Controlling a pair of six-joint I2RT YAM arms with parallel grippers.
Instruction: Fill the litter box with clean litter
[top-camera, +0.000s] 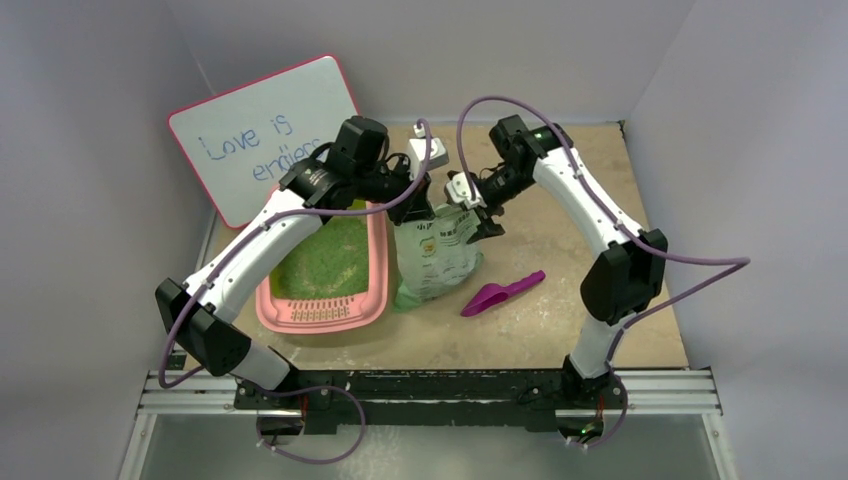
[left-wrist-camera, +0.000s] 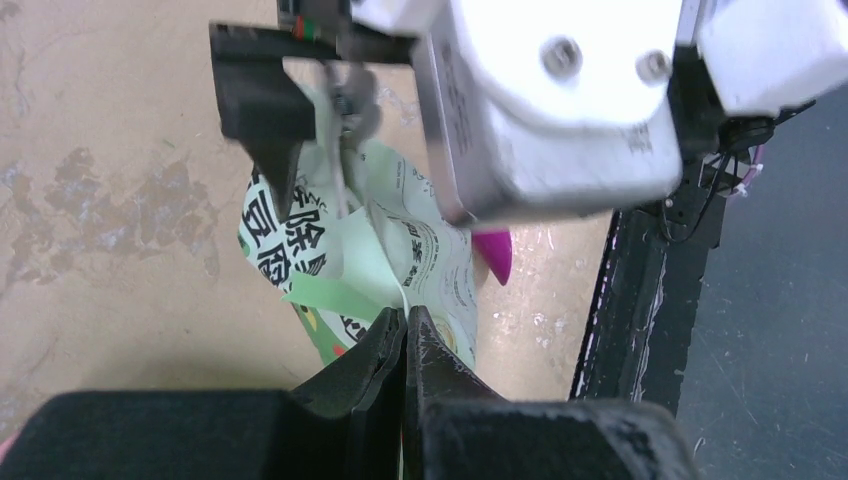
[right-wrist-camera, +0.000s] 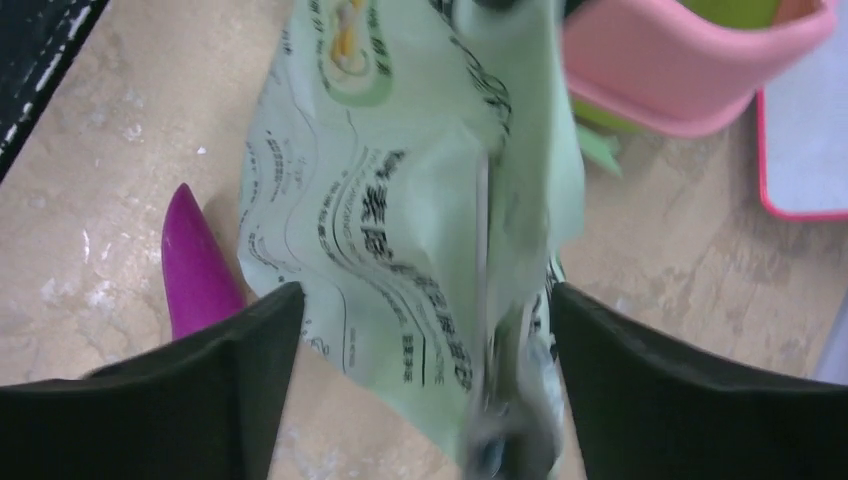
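The pale green litter bag (top-camera: 435, 258) stands beside the pink litter box (top-camera: 318, 316). My left gripper is shut on the thin upper edge of the bag, which runs into its fingertips in the left wrist view. Across the bag's top from it, my right gripper (top-camera: 474, 212) is open. In the right wrist view a fold of the bag (right-wrist-camera: 400, 270) passes between the spread fingers, not clamped. The bag's mouth and any litter within are largely hidden.
A purple scoop (top-camera: 500, 293) lies on the table right of the bag. Green material (top-camera: 325, 262) covers the box floor. Behind it leans a whiteboard (top-camera: 265, 135). Table space (top-camera: 590, 290) at the right is partly hidden by my right arm.
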